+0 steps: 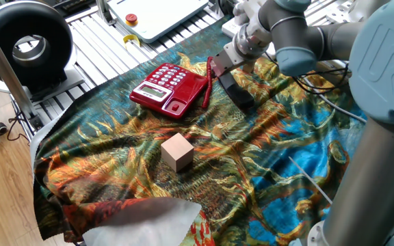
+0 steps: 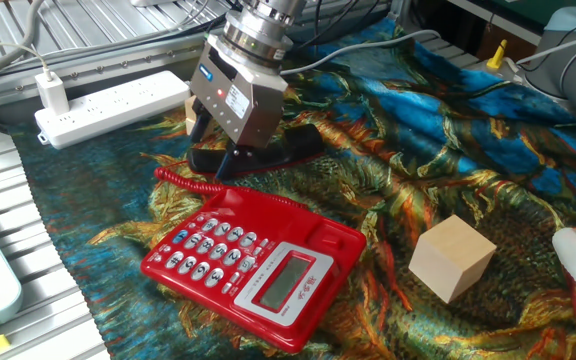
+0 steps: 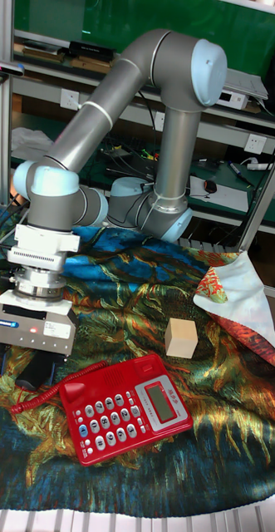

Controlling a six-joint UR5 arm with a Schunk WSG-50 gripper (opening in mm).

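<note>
A red desk phone (image 2: 253,262) with grey keys and a small display lies on the patterned cloth. Its dark handset (image 2: 278,148) is off the cradle, resting on the cloth beside the phone, with the red coiled cord (image 2: 186,181) near one end. Over that cord end, my gripper (image 2: 210,160) points down with its two dark fingers (image 2: 225,163) apart, one on the near side of the handset and one on the far side. Whether either finger touches it cannot be seen. In exterior view 1 the gripper body hides part of the handset (image 1: 237,94).
A wooden cube (image 2: 452,258) stands on the open cloth beyond the phone's display end. Behind the gripper, a second small wooden block (image 2: 190,114) is partly hidden. A white power strip (image 2: 115,108) lies along the cloth's edge. One corner of the cloth (image 3: 240,297) is folded over.
</note>
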